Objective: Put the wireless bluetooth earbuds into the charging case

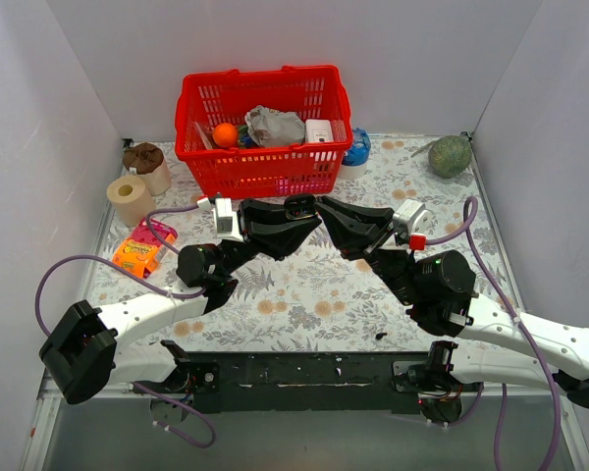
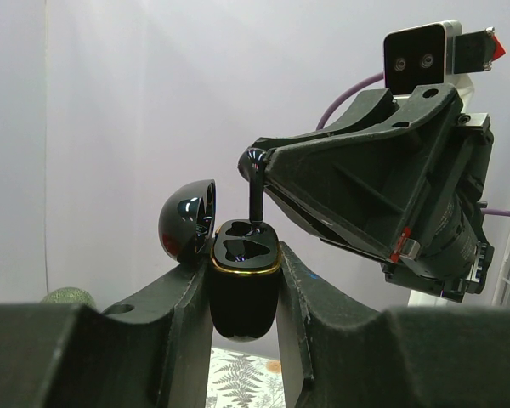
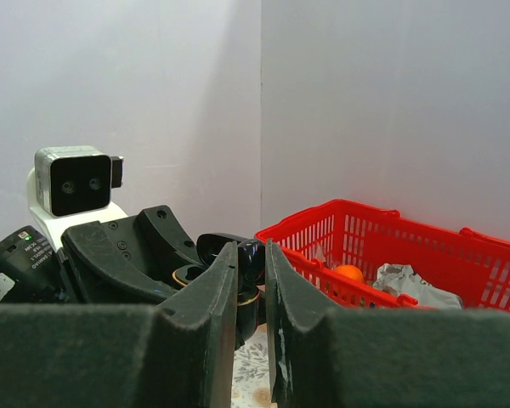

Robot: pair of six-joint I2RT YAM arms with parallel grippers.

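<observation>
My left gripper is shut on the black glossy charging case [image 2: 245, 310], held upright above the table. The case's domed lid [image 2: 185, 221] stands open on the left in the left wrist view. A black earbud [image 2: 256, 170] is upright over the case, its stem reaching down to the case's top; how deep it sits is hidden. My right gripper has its fingertips on either side of the earbud's rounded head. Whether they grip it or stand slightly off it cannot be told. From above, both grippers [image 1: 316, 203] meet at the case.
Behind the grippers stands a red basket [image 1: 245, 179] with an orange and a bag in it. A snack packet [image 1: 142, 249] and paper rolls [image 1: 130, 198] are at the left, a green melon [image 1: 450, 156] at the far right. The table's middle is free.
</observation>
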